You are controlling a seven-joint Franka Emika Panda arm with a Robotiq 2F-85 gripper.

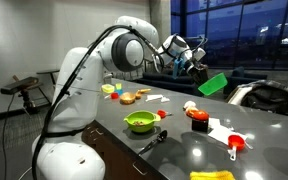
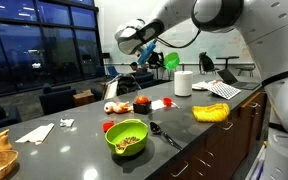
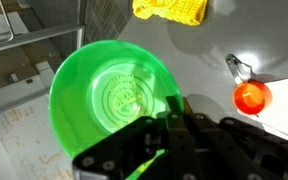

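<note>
My gripper is shut on the rim of a green bowl, which hangs tilted in the air above the table. In exterior view 2 the same green bowl shows in front of the whiteboard. The wrist view looks into the round green bowl, whose rim runs up to the dark fingers. Beneath it on the table is a small dark container with red and orange things on top. A second green bowl stands nearer the arm's base.
A red ladle-like utensil and white paper lie on the table. A yellow cloth is at the near edge. A black spoon lies beside the other bowl. A white cylinder stands at the right.
</note>
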